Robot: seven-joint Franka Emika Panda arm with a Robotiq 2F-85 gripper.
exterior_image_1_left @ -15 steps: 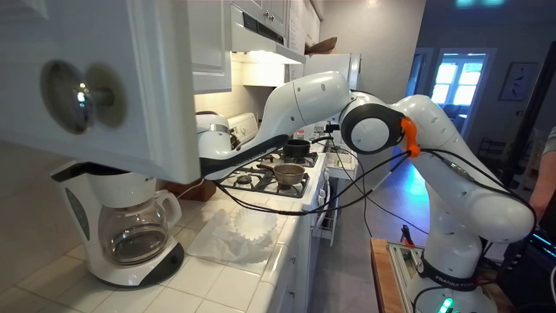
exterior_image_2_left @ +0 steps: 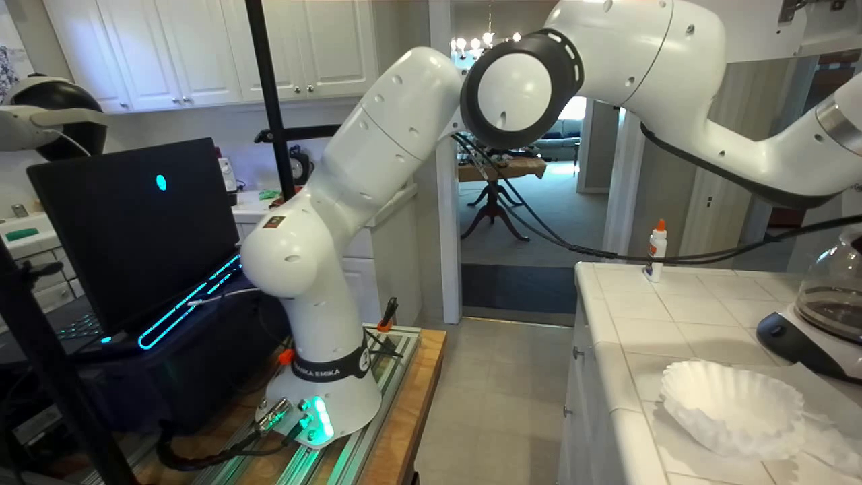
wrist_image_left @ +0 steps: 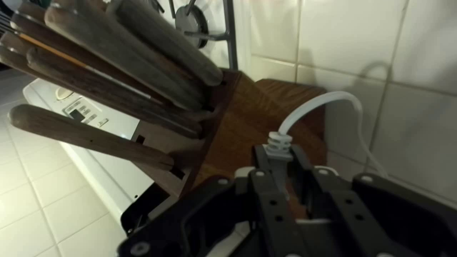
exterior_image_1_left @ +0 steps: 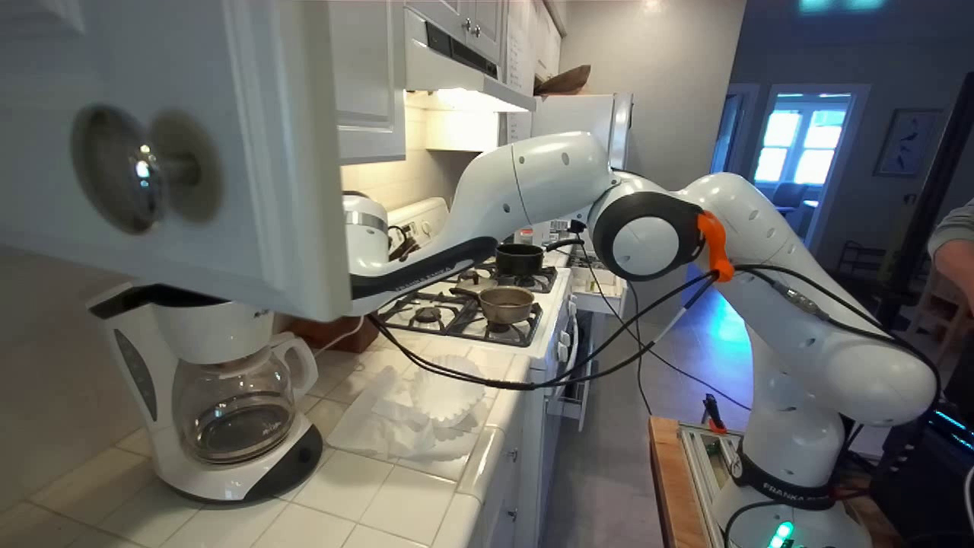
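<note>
Seen from the wrist, my gripper is shut on a white plug [wrist_image_left: 279,145], with a finger on either side of it. From the plug a white cord [wrist_image_left: 319,99] arches up and right, then drops along the tiled counter. The white coffee maker [exterior_image_1_left: 205,352], its glass carafe in place, stands on the counter; a white cord [exterior_image_1_left: 342,336] shows behind it. In exterior view 1 the cabinet hides my gripper, and exterior view 2 cuts it off at the right.
A wooden knife block [wrist_image_left: 240,124] with several handles sits close beside my gripper. Paper coffee filters [exterior_image_2_left: 731,404] lie on the counter near a glue bottle [exterior_image_2_left: 657,249]. Pans, including a metal one [exterior_image_1_left: 504,306], rest on the stove. An overhead cabinet door [exterior_image_1_left: 274,137] juts above.
Compared with a second ago, the arm's wrist has shifted slightly left in exterior view 1, and the elbow sits a little lower and further left. The counter items have stayed put.
</note>
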